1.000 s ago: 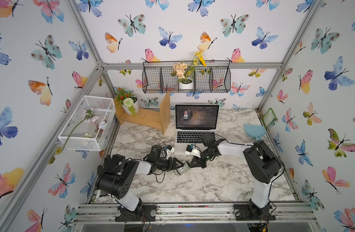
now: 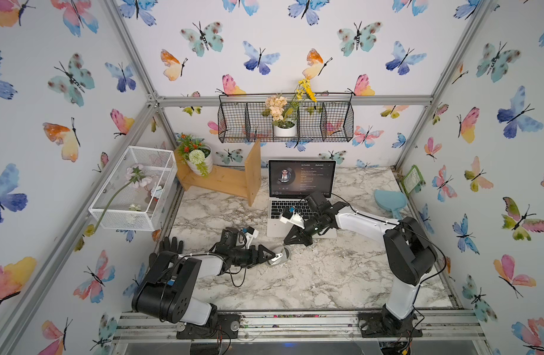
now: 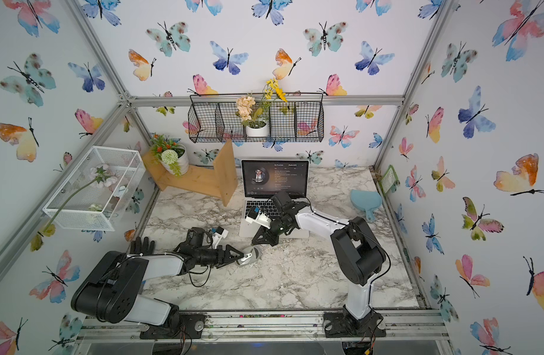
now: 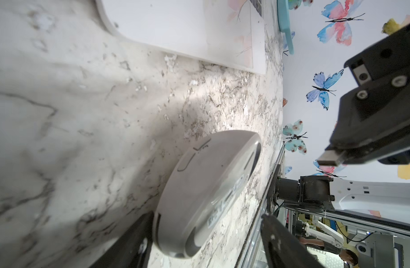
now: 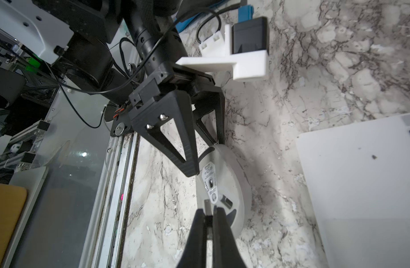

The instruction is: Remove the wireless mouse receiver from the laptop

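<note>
A grey-white mouse (image 2: 282, 258) rests underside up and tilted on the marble table, in front of the laptop (image 2: 274, 229). My left gripper stands open at one end of the mouse (image 4: 209, 187), its fingers (image 4: 138, 243) on either side of that end. Beyond the mouse's other end, my right gripper is shut, tips pointing at the underside of the mouse (image 5: 234, 187). A small grey metallic piece (image 5: 207, 206) shows right at those tips; whether it is between them or part of the mouse, I cannot tell. No receiver can be made out at the laptop.
The laptop screen (image 3: 275, 178) is raised behind the arms. A wooden shelf (image 2: 215, 177) is at the back left, and a blue dustpan (image 2: 390, 200) lies at the right. The front of the table is clear.
My right gripper has shifted left and back, toward the laptop's front edge. The left gripper has moved slightly left and toward the front. The mouse has turned and tilted.
</note>
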